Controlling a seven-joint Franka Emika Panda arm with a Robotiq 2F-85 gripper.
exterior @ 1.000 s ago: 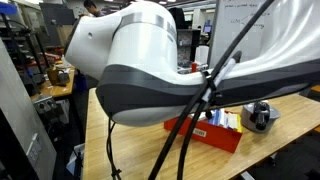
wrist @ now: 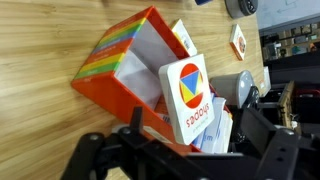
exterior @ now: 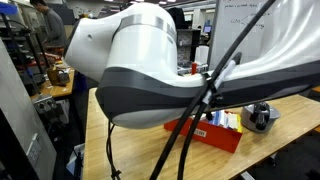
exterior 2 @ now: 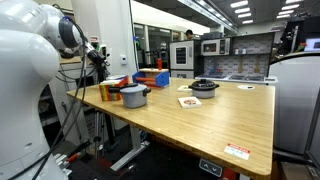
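Observation:
A white box (wrist: 188, 97) with a red, yellow and blue round emblem stands tilted in a red box (wrist: 128, 77) with rainbow stripes, in the wrist view. My gripper is open, its dark fingers (wrist: 133, 146) spread at either side of the white box's lower part. Whether they touch it, I cannot tell. In exterior view 1 the red box (exterior: 224, 137) sits on the table, partly behind my arm, which hides the gripper. Exterior view 2 shows the red box (exterior 2: 112, 91) at the table's far left end.
A metal pot (exterior: 261, 117) stands close beside the red box. Farther along the table are a second pot (exterior 2: 203, 89), a flat white-and-red item (exterior 2: 189, 103) and a blue-and-orange bin (exterior 2: 151, 77). The near right half of the table (exterior 2: 205, 130) is mostly bare.

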